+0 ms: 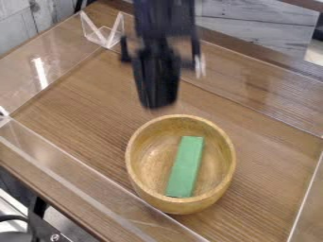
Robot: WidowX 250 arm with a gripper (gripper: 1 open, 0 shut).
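A round wooden bowl point(147, 165) sits on the table toward the front, with a green rectangular block point(186, 166) lying inside it. Above and behind the bowl, the dark gripper point(159, 90) is heavily motion-blurred, raised clear of the bowl; I cannot see whether it is open or shut, and nothing held shows.
The wooden table point(70, 109) is mostly clear around the bowl, with a clear plastic object point(106, 30) at the back left. A pale panel stands at the back right, and a black cable point(15, 219) lies at the front left corner.
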